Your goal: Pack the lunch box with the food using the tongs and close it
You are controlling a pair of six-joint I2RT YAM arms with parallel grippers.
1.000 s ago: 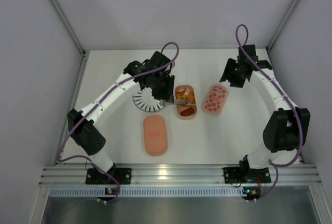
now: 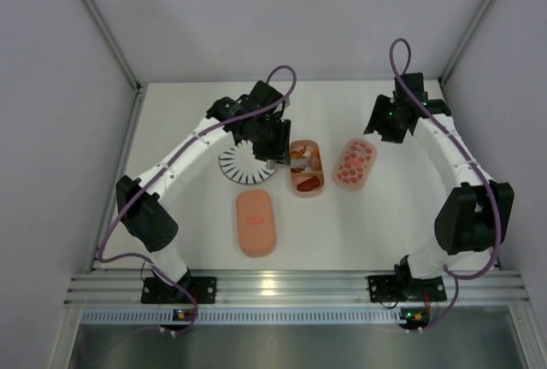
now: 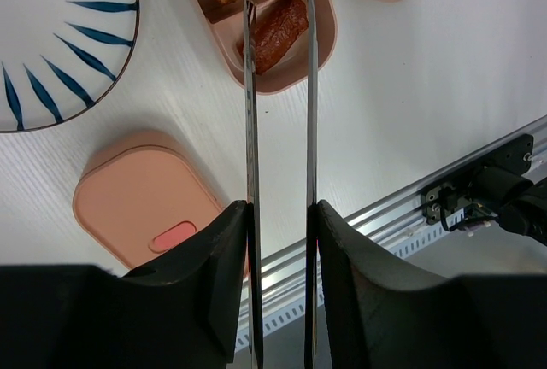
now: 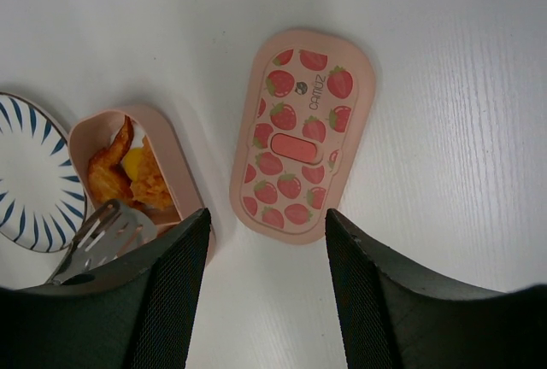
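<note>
The lunch box stands uncovered at mid-table. Fried pieces and something yellow fill its far compartment, and a brown sausage-like piece lies in the near one. My left gripper has long metal fingers reaching over the box, tips at the far compartment among the fried food. Its fingers are parted, with no piece clearly pinched; the tips are partly cut off at the frame's top. A white plate with blue stripes is left of the box, with no food visible on it. My right gripper hovers open and empty at the right.
A strawberry-patterned lid lies flat right of the box. A closed box with a plain pink lid rests on the table nearer the front, left of the open box. Free table extends on the right and in front of the box.
The left gripper has shifted only slightly over the box, its fingertips a little farther back than a second ago. The right arm has barely moved, and plate, box and lids are where they were.
</note>
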